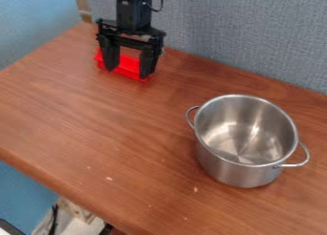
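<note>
My black gripper [130, 57] is at the upper middle of the camera view, its two fingers apart over a red object [121, 69] lying near the back of the wooden table. The fingers partly hide the red object, which looks like a low block or box. A steel pot [246, 143] with two side handles stands at the right.
The wooden table [90, 134] is clear across its left and middle. A grey fabric wall [243, 38] runs along the back. The table's left edge drops to a blue area, with some cables at the lower left.
</note>
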